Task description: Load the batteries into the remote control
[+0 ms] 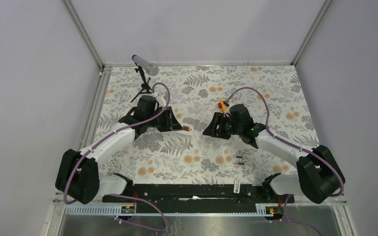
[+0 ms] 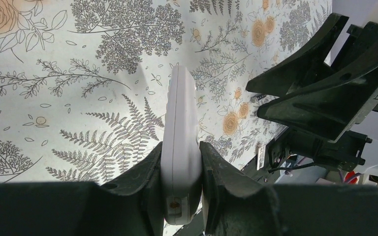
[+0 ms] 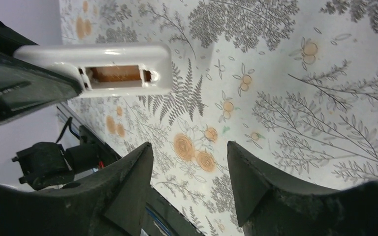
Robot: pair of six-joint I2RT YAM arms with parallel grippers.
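The white remote (image 1: 187, 130) is held side-on in my left gripper (image 1: 175, 127), which is shut on it; in the right wrist view the remote (image 3: 157, 64) shows an open, empty-looking battery compartment with a copper-brown floor. My right gripper (image 1: 212, 129) is just right of the remote, pointing down, its fingertips part open and apart with nothing visible between them (image 3: 190, 147). Two small batteries (image 1: 239, 163) lie on the patterned table near the front right, below the right arm.
A small white flat piece (image 1: 236, 185) lies at the front edge. An orange-and-red object (image 1: 222, 104) is behind the right gripper, partly hidden. A grey cylinder on a stand (image 1: 145, 65) is at the back left. The middle front of the table is clear.
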